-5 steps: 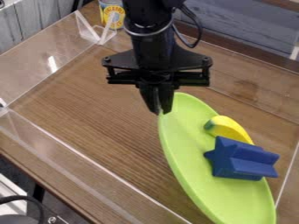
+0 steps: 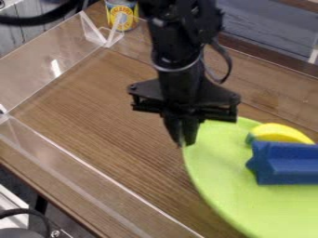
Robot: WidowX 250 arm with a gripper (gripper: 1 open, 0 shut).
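The black gripper hangs at the upper middle of the camera view, pointing down at the left rim of a large green oval tray, its fingertips at or very near that rim. It looks shut; whether the thin rim is between its fingers cannot be made out. On the tray at the right lie a yellow banana-like object and a dark blue block, the block in front of the banana and cut off by the frame's edge.
A wooden table has clear room left of the tray. Clear plastic walls edge it at the left. A can stands at the back left; dark cables show at the left edge.
The tray, with the banana and block, has shifted right and turned over the last second. The gripper has moved lower in the view, staying at the tray's left rim.
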